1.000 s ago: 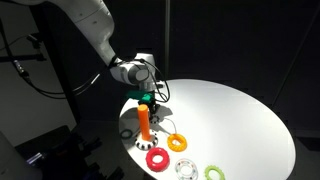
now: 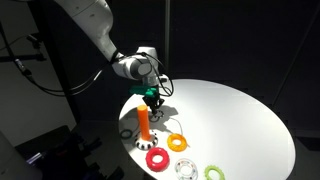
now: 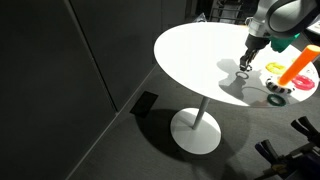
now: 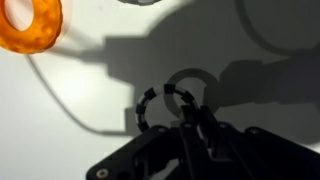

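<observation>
A black-and-white striped ring [image 4: 143, 112] is pinched at its edge between the fingertips of my gripper, which is shut on it. Its shadow falls apart from it on the white tabletop, so the ring hangs clear of the surface. From the second exterior view, the gripper [image 3: 246, 58] points down with the striped ring [image 3: 246, 68] just below it. Behind the orange post [image 2: 144, 122] in the first exterior view, the gripper [image 2: 155, 104] hangs over the far left part of the table.
The post stands on a black-and-white base [image 2: 147, 143]. Around it lie a red ring [image 2: 157, 151], an orange ring [image 2: 177, 136], a pale ring [image 2: 186, 161] and a green ring [image 2: 206, 171]. The right half of the white table [image 2: 240, 125] is clear.
Little differs. The gripper and the striped ring appear to have shifted slightly upward in the first exterior view; the post and the loose rings lie as before.
</observation>
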